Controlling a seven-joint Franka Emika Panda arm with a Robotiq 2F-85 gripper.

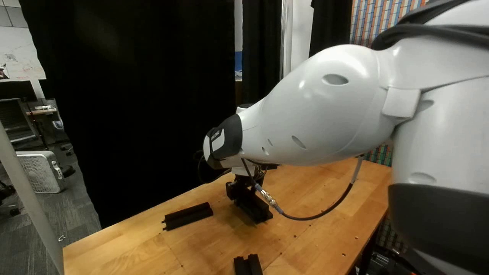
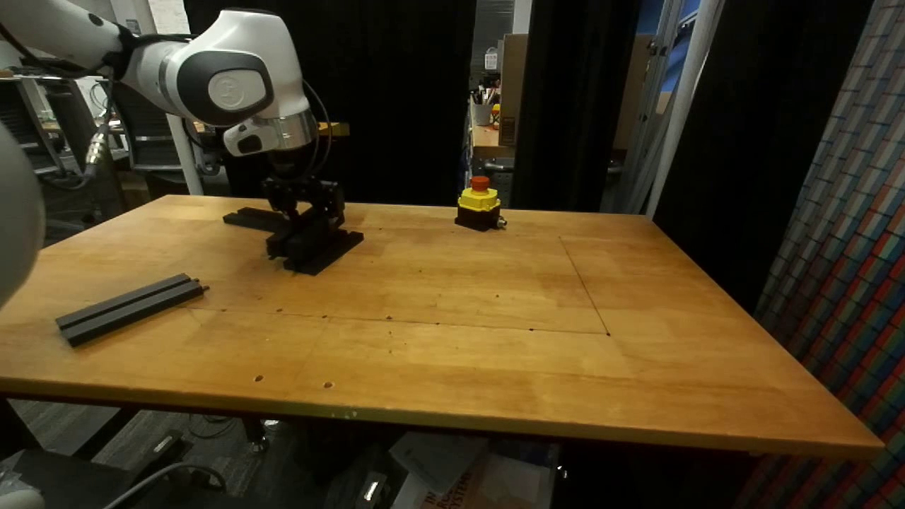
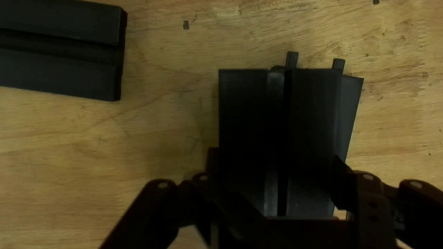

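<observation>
A black grooved block (image 3: 249,116) is between the fingers of my gripper, which is shut on it across its width. Under it lies another black piece (image 3: 351,110), slightly turned, its edge peeking out on the right in the wrist view. Most of that lower piece is hidden, and I cannot tell whether the two touch. Two small pegs (image 3: 291,59) jut from the far end of the pair. From the side, the held block (image 2: 303,242) sits just over the lower piece (image 2: 339,253), low above the wooden table (image 2: 475,288).
Two more black grooved blocks lie on the table: one toward the back (image 2: 254,219), behind the gripper, and one at the front left (image 2: 131,309). A yellow and black box with a red button (image 2: 480,208) stands at the back edge. The table's right half is clear.
</observation>
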